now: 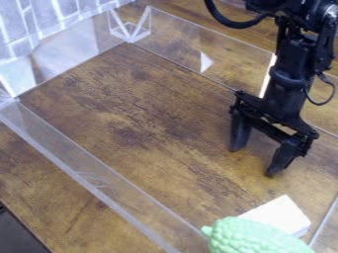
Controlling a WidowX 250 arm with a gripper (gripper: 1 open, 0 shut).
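My black gripper is low over the wooden surface at the right side of the camera view, fingers pointing down and spread apart, with nothing visible between them. At the bottom right, in front of it, a pale green bumpy object lies beside a white block; both are apart from the gripper, and the green one is cut off by the frame edge.
Clear plastic walls border the wooden area on the left, back and right. A white tiled or patterned surface is at the top left. The middle and left of the wooden area are free.
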